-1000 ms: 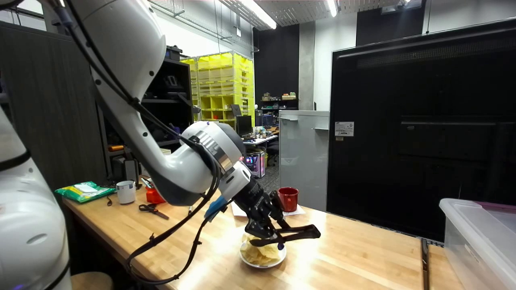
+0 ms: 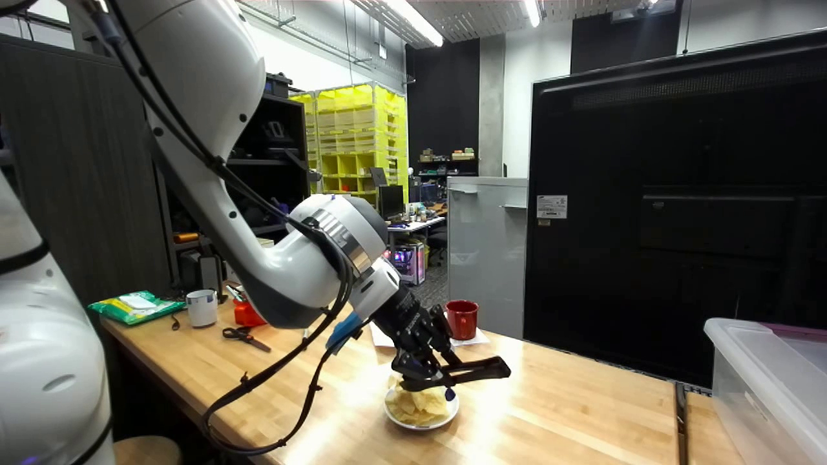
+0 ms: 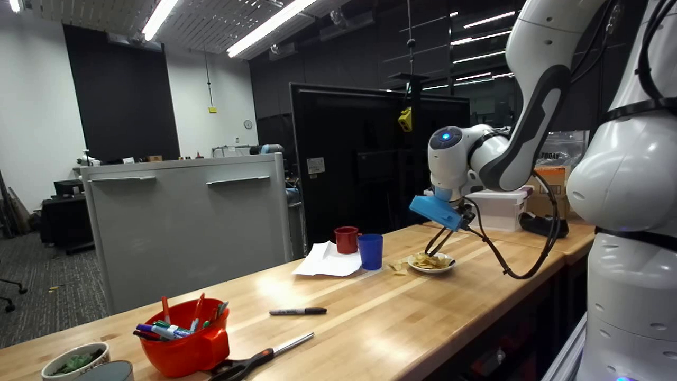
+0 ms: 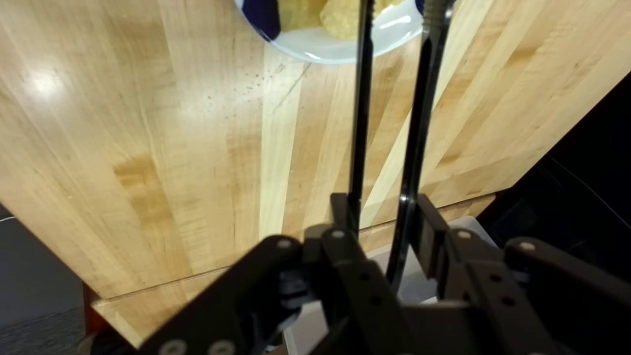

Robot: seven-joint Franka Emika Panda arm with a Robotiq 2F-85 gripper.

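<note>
Black tongs (image 4: 413, 136) extend from my gripper, whose fingers are shut on their two arms. The tongs' serrated tips reach over a white plate (image 4: 319, 52) with dark blue patches, at the top of the wrist view. Yellow chips (image 2: 418, 404) are heaped on that plate. In exterior view 2 the tongs' arms (image 3: 436, 240) point down to the chips, tips apart. Whether a chip sits between the tips, I cannot tell.
A red mug (image 3: 346, 239) and a blue cup (image 3: 371, 251) stand near the plate, beside white paper (image 3: 327, 260). Some chips (image 3: 398, 268) lie on the table. A marker (image 3: 298, 311), scissors (image 3: 258, 359) and a red pen holder (image 3: 184, 346) are farther off. A clear bin (image 2: 764, 387) stands right.
The gripper and tongs have shifted very slightly left in exterior view 1. Plate and mug stay where they were.
</note>
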